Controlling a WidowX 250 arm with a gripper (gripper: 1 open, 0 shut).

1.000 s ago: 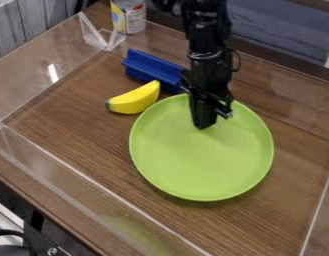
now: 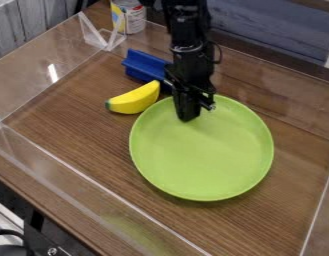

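Observation:
The black gripper [image 2: 190, 102] hangs from the top centre, its tips low over the back-left rim of a large green plate [image 2: 200, 150]. Whether anything is between the fingers is hard to see. Left of the gripper a yellow banana-like toy [image 2: 132, 99] lies on the wooden surface, and a blue object [image 2: 147, 67] sits behind it, partly covered by the arm.
A can [image 2: 128, 17] and a pale clear item [image 2: 103, 33] stand at the back left. Clear walls edge the wooden surface [image 2: 67, 130], which is free at left and front.
The gripper has shifted slightly leftward along the plate's back rim. The plate and banana look unmoved.

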